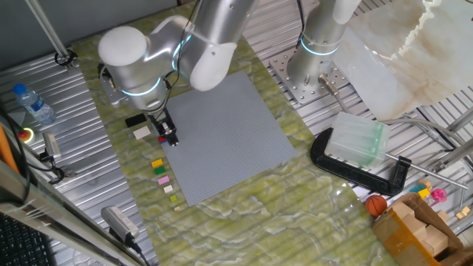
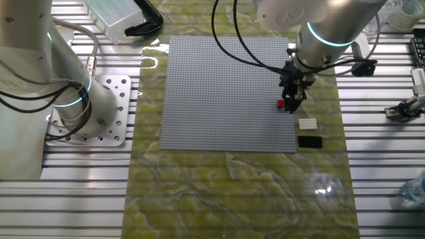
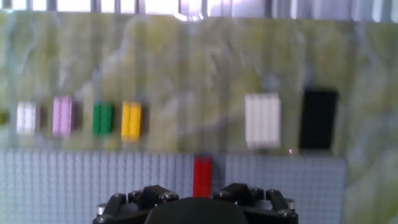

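A red brick rests at the edge of the grey baseplate, its long side running across that edge in the wrist view. My gripper is open, its fingers well apart on either side of the brick with gaps between. From exterior view 1, the gripper hangs low over the plate's edge, and the red brick peeks out to its left. Exterior view 2 shows the red brick beside the dark fingers, with a bluish patch at its base. The brick's lower end is hidden by the gripper body.
Off the plate lie a white brick, a black brick, and yellow, green, pink and smaller white bricks. A black clamp and cardboard box stand farther right. Most of the plate is bare.
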